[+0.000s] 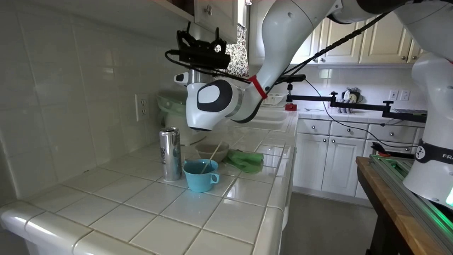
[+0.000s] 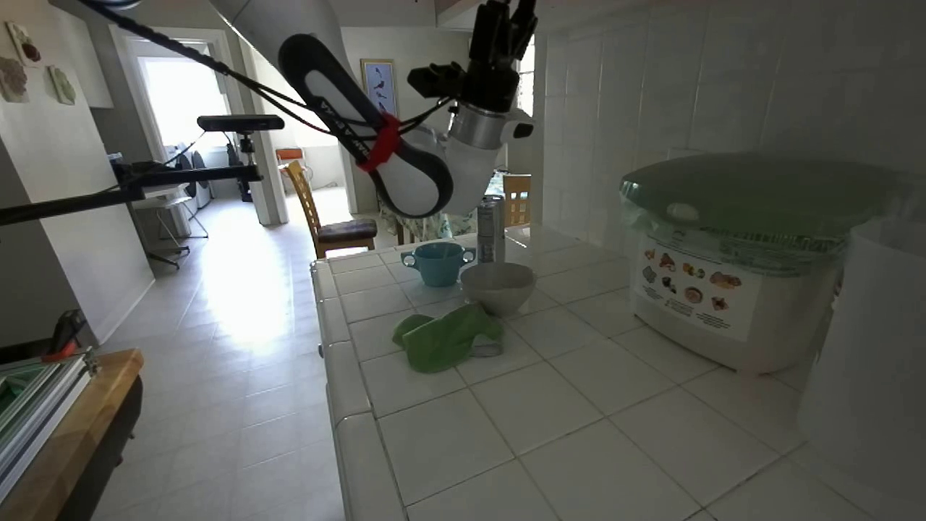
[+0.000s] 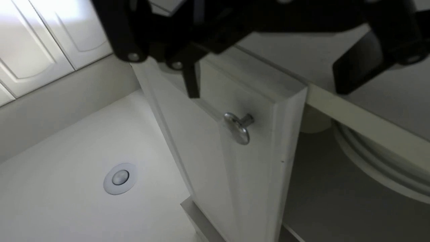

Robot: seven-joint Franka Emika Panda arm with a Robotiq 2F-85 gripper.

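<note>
My gripper (image 1: pixel 202 30) points upward beneath the upper cabinet, its two fingers spread with nothing between them. In the wrist view the black fingers (image 3: pixel 191 82) stand apart at the top of the picture. A white cabinet door (image 3: pixel 258 173) hangs ajar past them, with a round metal knob (image 3: pixel 238 128) visible between and beyond the fingertips, not touched. The same door (image 1: pixel 218 21) and knob (image 1: pixel 208 10) appear at the top in exterior view 1, above and slightly right of the gripper. To the door's right, the cabinet's dark interior shows a curved pale rim (image 3: pixel 362 167).
On the tiled counter below stand a silver can (image 1: pixel 170 155), a blue two-handled cup (image 1: pixel 199 180) with a stick, a bowl (image 2: pixel 497 286) and a green cloth (image 2: pixel 447 339). A lidded bin (image 2: pixel 703 269) sits near the wall. The counter's front end is bare.
</note>
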